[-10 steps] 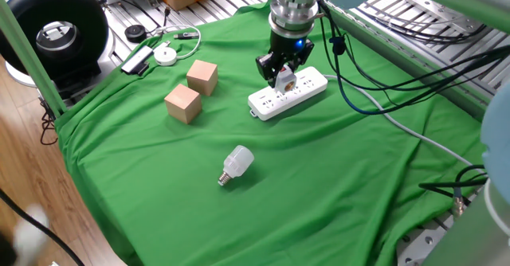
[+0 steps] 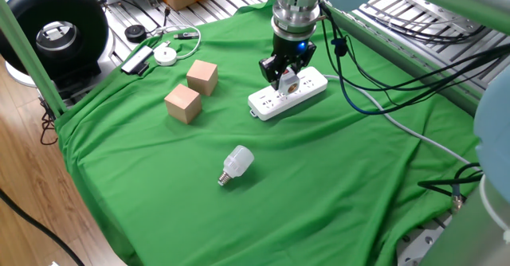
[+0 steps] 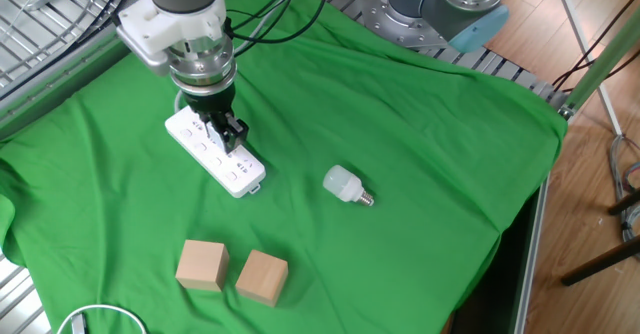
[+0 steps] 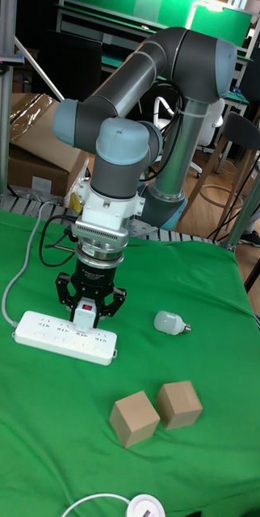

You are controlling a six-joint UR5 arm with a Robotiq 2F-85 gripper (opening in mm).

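A white power strip [image 2: 304, 90] lies on the green cloth, its sockets facing up. Over it, pointing down, is my gripper [image 4: 89, 308], shut on a small white plug adapter [image 4: 85, 317] with a red switch. The adapter's lower end meets the strip's top near its middle in exterior view 1; whether its pins sit in a socket is hidden. In exterior view 2 the dark fingers [image 3: 238, 134] mostly cover the adapter. A white light bulb [image 2: 240, 161] with a metal screw base lies on its side, well apart from the gripper.
Two wooden blocks, one [image 2: 202, 77] close to the other [image 2: 183, 104], rest beside the strip. The strip's grey cord [image 2: 382, 111] and black arm cables [image 2: 398, 87] run off to the right. Open cloth surrounds the bulb.
My gripper and the adapter have shifted very slightly right and down toward the strip over the last second. The strip, bulb and blocks have stayed put.
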